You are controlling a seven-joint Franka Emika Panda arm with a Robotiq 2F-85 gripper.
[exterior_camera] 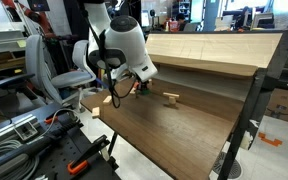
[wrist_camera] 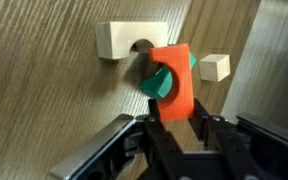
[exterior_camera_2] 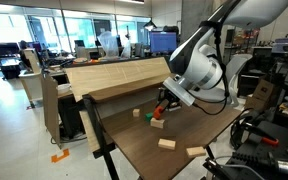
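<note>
An orange-red block (wrist_camera: 172,82) stands out from between the black fingers of my gripper in the wrist view, and the gripper is shut on it. Behind the block lies a green piece (wrist_camera: 156,84), partly covered by it. To the upper left is a wooden block with an arched notch (wrist_camera: 114,40). A small wooden cube (wrist_camera: 215,67) sits to the right. From exterior view 2, the red block (exterior_camera_2: 161,110) shows below the white arm, close above the table. Whether it touches the green piece, I cannot tell.
Other wooden blocks lie on the brown table, among them one near its middle (exterior_camera: 171,98) and one near the front (exterior_camera_2: 166,144). A long raised board (exterior_camera: 214,48) runs along the back edge. Much of the table's right half (exterior_camera: 189,135) is bare.
</note>
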